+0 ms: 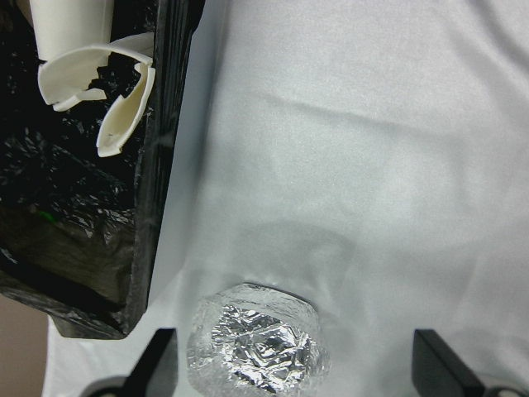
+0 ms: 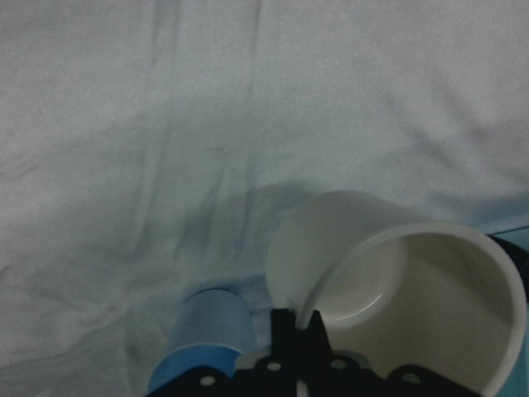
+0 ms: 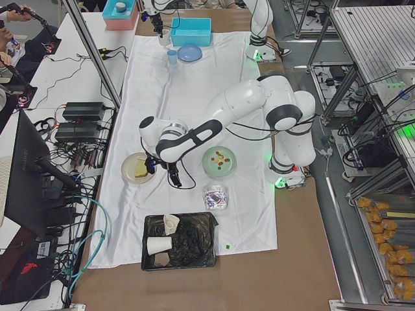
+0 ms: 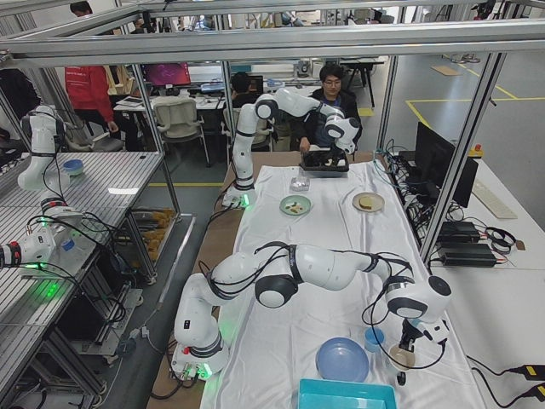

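My left gripper is open over the white cloth, with the foil-wrapped bundle (image 1: 259, 347) below it and a black-lined bin (image 3: 198, 240) nearby. The bin holds a white cup (image 1: 73, 21) and broken white pieces (image 1: 122, 116). A plate with yellow food (image 3: 141, 167) and a green plate with small pieces (image 3: 219, 161) lie on the cloth. At the other end, my right gripper is shut on the rim of a white cup (image 2: 347, 265), beside a blue cup (image 2: 207, 322).
A blue plate (image 4: 341, 359) and a turquoise tray (image 4: 347, 394) lie at the right arm's end. The middle of the cloth is clear. A monitor (image 3: 29, 181) and cables stand beside the table.
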